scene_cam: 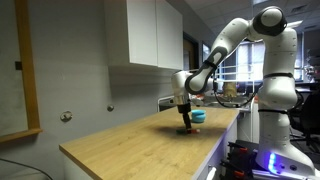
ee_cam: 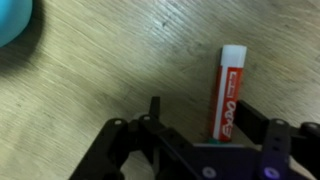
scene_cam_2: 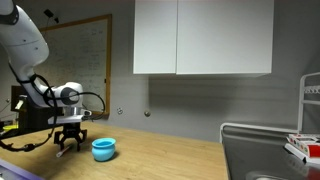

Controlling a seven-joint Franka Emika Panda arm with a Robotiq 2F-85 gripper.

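Note:
On the wooden counter lies a red-and-white marker (ee_cam: 229, 92) with pale lettering, at right of centre in the wrist view. My gripper is partly open, its two fingers apart around the marker's near part. The marker sits close to the right finger (ee_cam: 243, 115), with a clear gap to the left finger; whether the right one touches it I cannot tell. The marker's lower end is hidden by the gripper body. In the first exterior view my gripper (scene_cam: 186, 125) points down, low over the counter.
A blue bowl (scene_cam_2: 103, 150) stands on the counter beside the gripper; its edge fills the upper left corner of the wrist view. The long wooden counter (scene_cam: 130, 146) is bare toward the left in the first exterior view. White cabinets (scene_cam_2: 203, 40) hang above.

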